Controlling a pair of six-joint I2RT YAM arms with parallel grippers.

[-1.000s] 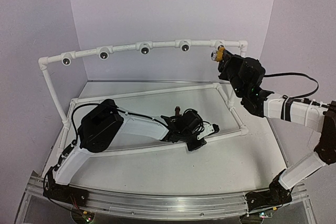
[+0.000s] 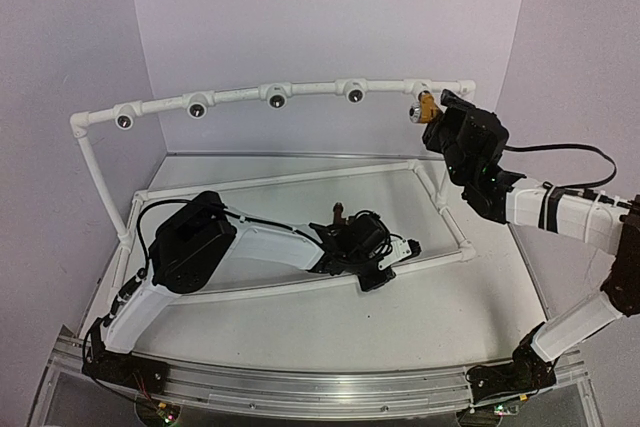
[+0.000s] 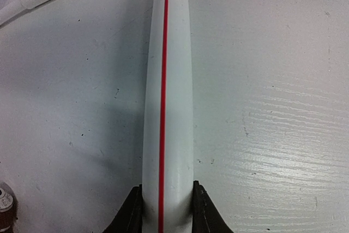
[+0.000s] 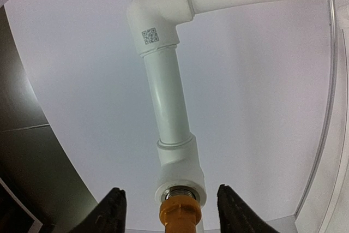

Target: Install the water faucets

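In the right wrist view, an orange-brown faucet (image 4: 180, 214) sits with its threaded end at the mouth of a white tee (image 4: 180, 175). How deep the thread goes cannot be told. My right gripper stands open, its fingers apart on both sides of the faucet. From above, this faucet (image 2: 427, 107) is at the rack's rightmost tee. My left gripper is shut on the white lower pipe (image 3: 177, 80) with its red stripe. A second brown faucet (image 3: 5, 203) is partly visible at the left wrist view's edge.
The upper pipe (image 2: 230, 96) carries several tees with dark openings, such as the middle tee (image 2: 277, 95). The left forearm lies across the base frame (image 2: 280, 178). The board's front right (image 2: 450, 317) is clear.
The right gripper and the faucet have shifted slightly to the right and down. The upper pipe has also shifted slightly, its right end to the right. The left arm holds nearly still.
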